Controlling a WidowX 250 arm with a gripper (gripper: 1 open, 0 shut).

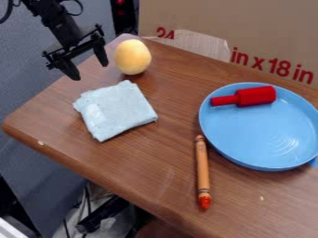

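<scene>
My black gripper hangs at the upper left, open, with nothing between its fingers, just left of a pale yellow egg-shaped object. A folded light-blue cloth lies on the wooden table below it. At the right, a blue plate holds a red cylinder with a narrow handle. An orange crayon with a red tip lies left of the plate, pointing toward the front.
A cardboard box stands along the back of the table. The table's left edge borders a grey floor. Bare wood lies between cloth and crayon and at the front right.
</scene>
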